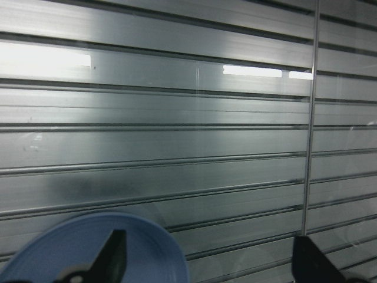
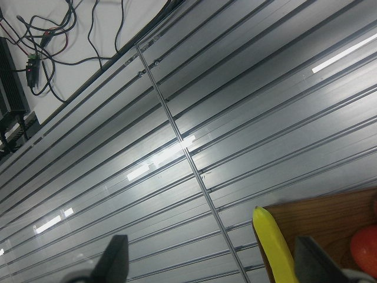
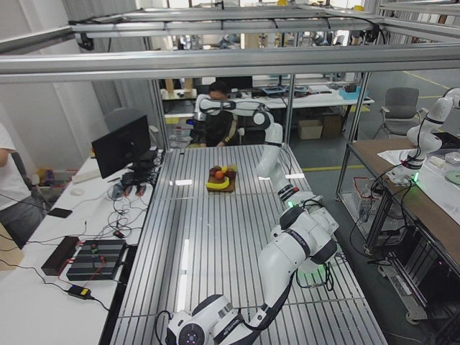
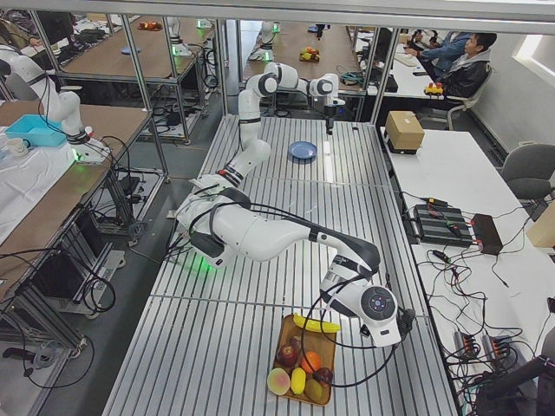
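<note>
A wooden tray [image 4: 290, 338] of fruit sits on the slatted table, with a banana [image 2: 272, 244] along one edge, an orange [image 4: 310, 362], apples and other fruit. A blue plate [image 4: 302, 151] lies at the other end of the table. In the left wrist view my left gripper stands open over bare slats at the plate's edge, nothing between its fingers. In the right wrist view my right gripper is open above the table beside the tray, the banana near one finger.
The middle of the slatted table [image 3: 208, 244] is largely clear apart from the arms. A side desk [image 4: 460, 173] holds cables, power boxes, a cardboard box and a monitor. Metal frame posts surround the table, and loose cables loop over the tray in the camera right view.
</note>
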